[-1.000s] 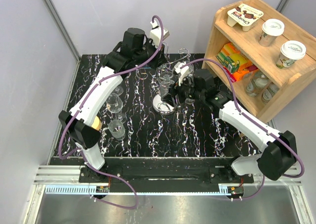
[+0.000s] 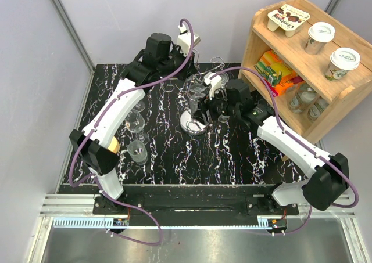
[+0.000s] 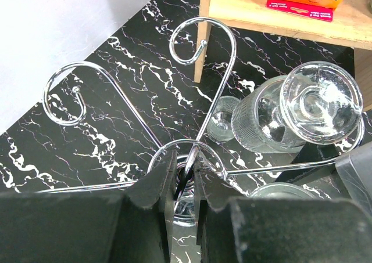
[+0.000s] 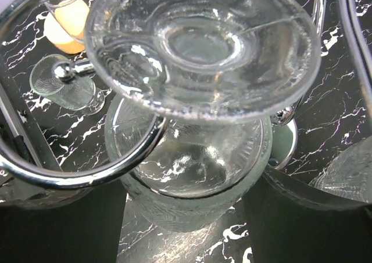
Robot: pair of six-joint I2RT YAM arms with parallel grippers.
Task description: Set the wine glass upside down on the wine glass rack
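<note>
The chrome wine glass rack (image 3: 221,88) has looped arms around a centre ring. My left gripper is shut on the rack's wire near that centre. My right gripper is shut on a patterned wine glass (image 4: 186,205), held upside down, its wide round base (image 4: 203,83) uppermost beside a rack loop. In the left wrist view this glass (image 3: 317,103) is at the right, over the rack's right arm. Whether it bears on the rack is unclear.
A wooden shelf (image 2: 308,65) with food cartons, cups and bottles stands at the right. Several glasses (image 2: 137,151) and a yellow object (image 2: 114,146) are on the left of the black marble counter. The front middle of the counter is clear.
</note>
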